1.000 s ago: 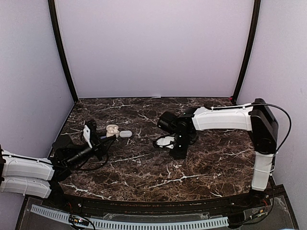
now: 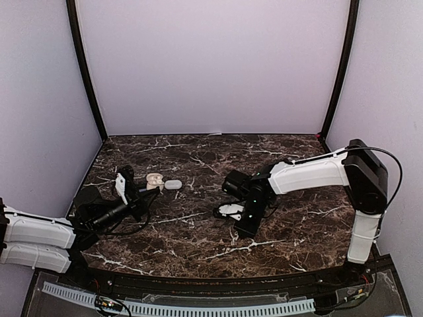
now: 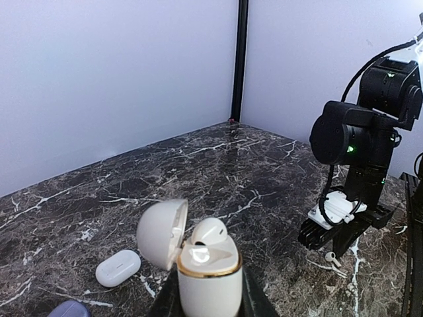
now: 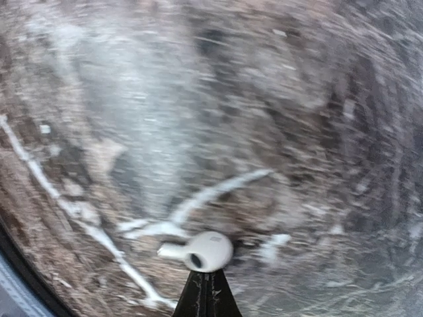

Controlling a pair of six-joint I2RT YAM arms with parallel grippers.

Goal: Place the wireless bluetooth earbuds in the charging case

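The white earbud (image 4: pixel 213 251) lies on the dark marble table, its stem toward the left in the right wrist view. My right gripper is shut with nothing between its fingers; the earbud sits just beyond the tips, outside them. From the left wrist view this earbud (image 3: pixel 331 257) shows small beneath the right arm. My left gripper is shut on the white charging case (image 3: pixel 210 261), holding it upright with its lid (image 3: pixel 160 232) swung open. A rounded white piece rises inside the case; I cannot tell whether it is an earbud.
Beside the case rests a white oval object (image 3: pixel 118 268), also visible in the top view. Part of a purplish rounded thing (image 3: pixel 69 310) shows at the lower left edge. Bare marble (image 2: pixel 192 228) separates the two arms.
The right gripper has come down toward the table and gone from open to shut. Its fingers missed the white earbud and met with nothing between them. The earbud has turned, its stem now pointing left. The left arm and case look unmoved.
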